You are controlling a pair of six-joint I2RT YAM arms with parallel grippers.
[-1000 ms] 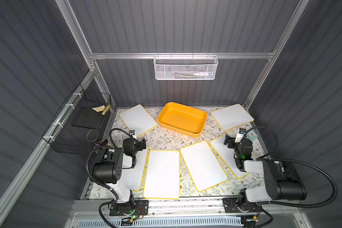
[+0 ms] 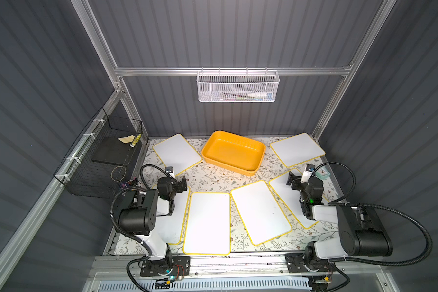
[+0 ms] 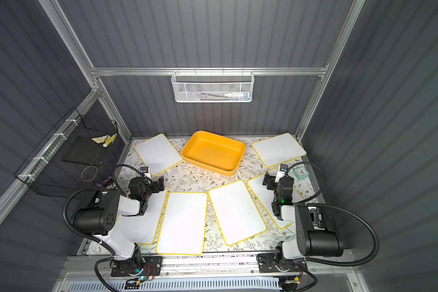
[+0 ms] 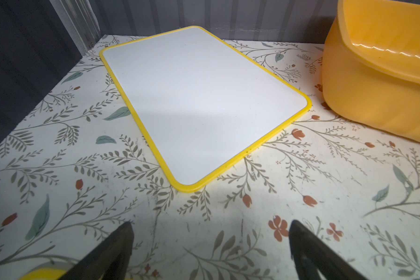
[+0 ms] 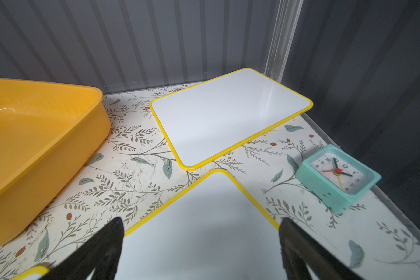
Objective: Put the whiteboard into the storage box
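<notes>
Several white whiteboards with yellow rims lie flat on the flowered table. Two are at the back: the left one and the right one, either side of the empty orange storage box. Nearer the front lie a middle-left board, a middle-right board, and boards partly hidden under the left arm and right arm. My left gripper hovers open over the table, nothing between its fingers. Above the front-right board, my right gripper is open and empty too.
A teal clock stands by the right wall. A black wire basket hangs on the left wall, a white mesh basket on the back wall. Bare table shows in front of the box.
</notes>
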